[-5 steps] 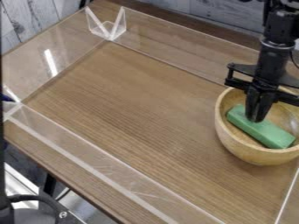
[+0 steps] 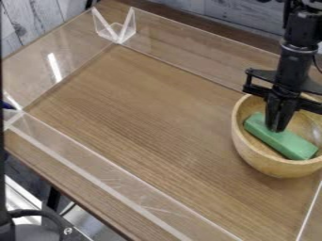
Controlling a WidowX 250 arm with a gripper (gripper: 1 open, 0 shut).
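Note:
A green elongated block (image 2: 283, 141) lies in a wooden bowl (image 2: 274, 166) at the right of the camera view. The black gripper (image 2: 280, 122) reaches down into the bowl from above, its tip over the block's upper end. It appears shut; whether it touches the block is unclear.
The wooden table (image 2: 126, 122) is mostly clear. A clear plastic object (image 2: 116, 26) stands at the back left. Dark equipment (image 2: 25, 229) sits at the bottom left corner, off the table.

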